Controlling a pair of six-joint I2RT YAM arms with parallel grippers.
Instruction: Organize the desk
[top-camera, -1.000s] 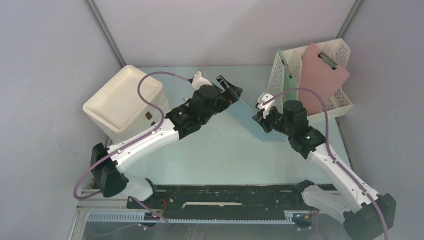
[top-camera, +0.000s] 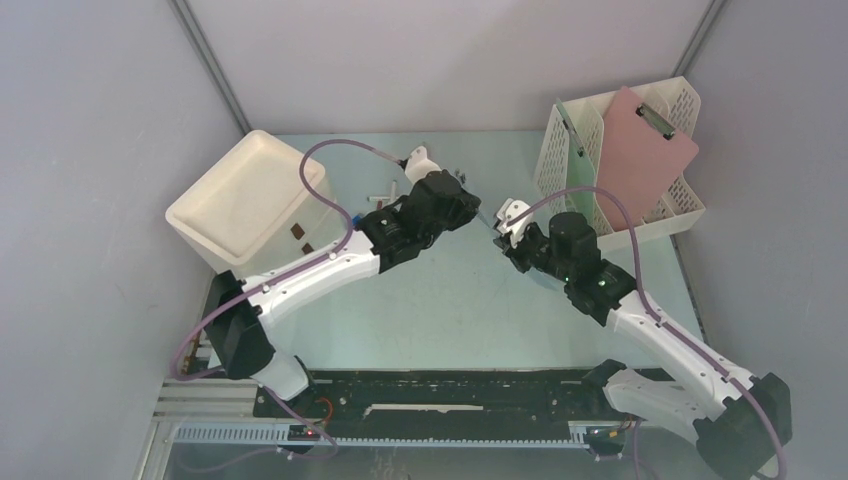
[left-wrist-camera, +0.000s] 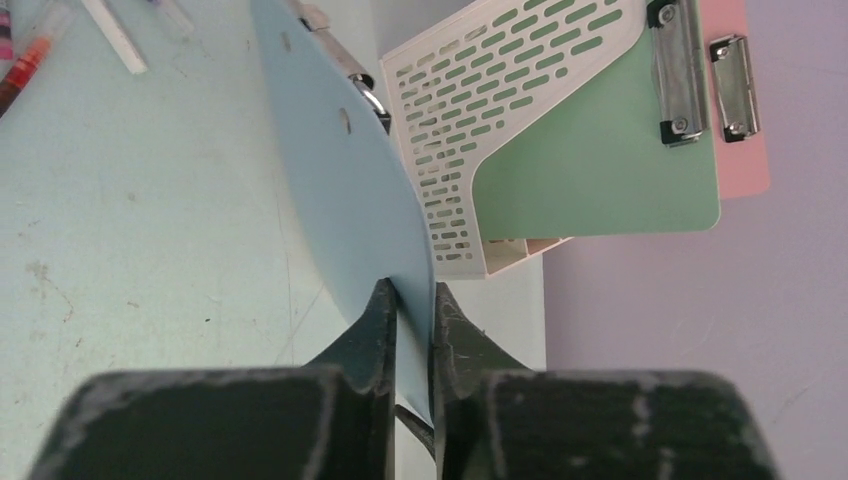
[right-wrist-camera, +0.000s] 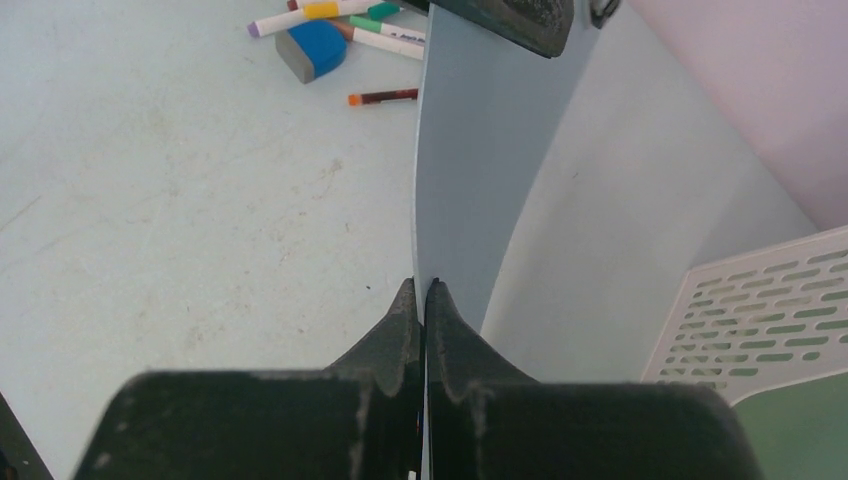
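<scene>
A light blue clipboard (left-wrist-camera: 340, 170) (right-wrist-camera: 485, 150) hangs upright between both grippers over the middle of the desk. My left gripper is closing on one edge between its fingers. My right gripper is shut on another edge of the same thin board. In the top view, the left gripper (top-camera: 460, 200) is behind and left of the right gripper (top-camera: 505, 245). Markers (right-wrist-camera: 370, 98) and a blue-and-grey eraser (right-wrist-camera: 310, 50) lie loose on the desk, mostly hidden from above by the left arm.
A white slotted file holder (top-camera: 555, 150) with pink (top-camera: 640, 170) and green (left-wrist-camera: 600, 180) clipboards stands at the back right. An empty cream bin (top-camera: 240, 190) sits at the left. The front middle of the desk (top-camera: 440, 310) is clear.
My left gripper has moved right and tilted with the clipboard; my right gripper has moved slightly left. The board looks more upright.
</scene>
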